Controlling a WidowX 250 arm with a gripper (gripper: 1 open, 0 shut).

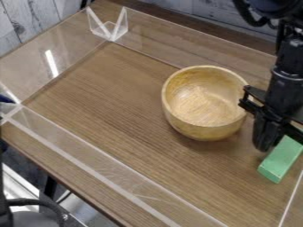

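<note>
The black gripper (265, 140) is at the right of the camera view, pointing down, its tip just above and left of a green rectangular block (279, 161) lying on the wooden table. It looks shut, with nothing visible between its fingers. A light wooden bowl (204, 99) sits to the left of the gripper, close to it.
The wooden table (101, 97) is mostly clear on the left and front, with strips of clear plastic along its edges. A small clear plastic piece (106, 27) stands at the back left. Dark cables (35, 204) lie at the bottom left corner, and a wall runs along the back.
</note>
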